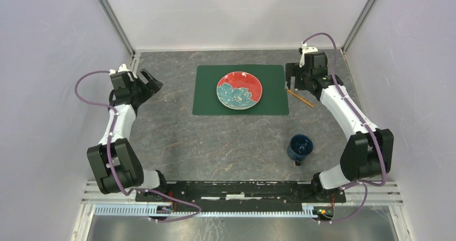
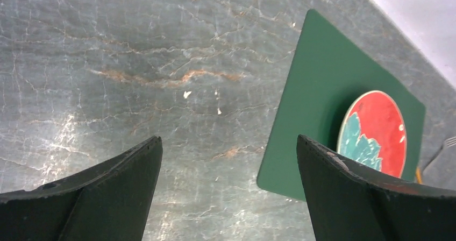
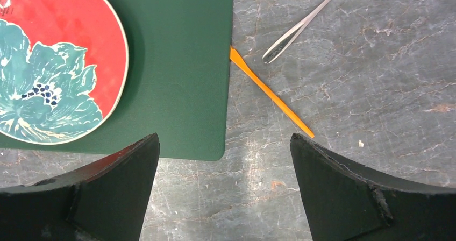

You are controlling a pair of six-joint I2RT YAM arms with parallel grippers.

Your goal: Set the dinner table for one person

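Observation:
A red plate with a teal flower (image 1: 239,90) lies on the green placemat (image 1: 207,90), roughly at its middle. Right of the mat are an orange stick-like utensil (image 3: 271,94), one end touching the mat's edge, and a silver fork (image 3: 317,12), its tines cut off by the frame. The dark blue mug (image 1: 299,147) stands at the front right. My left gripper (image 1: 151,81) is open over bare table, left of the mat. Near the mat's right edge my right gripper (image 1: 290,76) hangs open above the table, nothing between its fingers; from above, its arm hides the fork.
The grey marbled table (image 1: 236,149) is clear in front of the mat and along its left side. White walls (image 1: 236,15) close off the back and both sides.

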